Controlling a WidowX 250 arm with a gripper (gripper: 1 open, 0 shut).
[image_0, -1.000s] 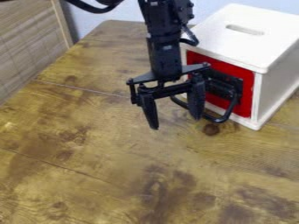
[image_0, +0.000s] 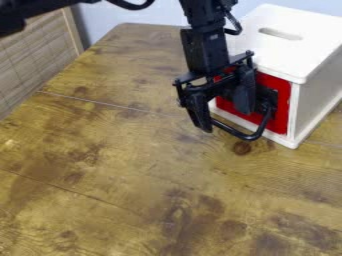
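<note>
My black gripper (image_0: 223, 108) hangs in front of the red front face (image_0: 278, 117) of a white box (image_0: 287, 40) at the upper right. Its two dark fingers point down and stand apart, close to the box's front. A black handle or bar (image_0: 242, 133) curves out low from that front, just below the gripper; whether the gripper touches it is unclear. Part of the red face is hidden behind the arm.
The wooden table (image_0: 114, 170) is clear to the left and front. A wooden panel (image_0: 30, 60) borders the table at the upper left. A small round dark mark lies by the box's base.
My gripper has moved up and to the right, closer to the box's red front. The box appears unmoved.
</note>
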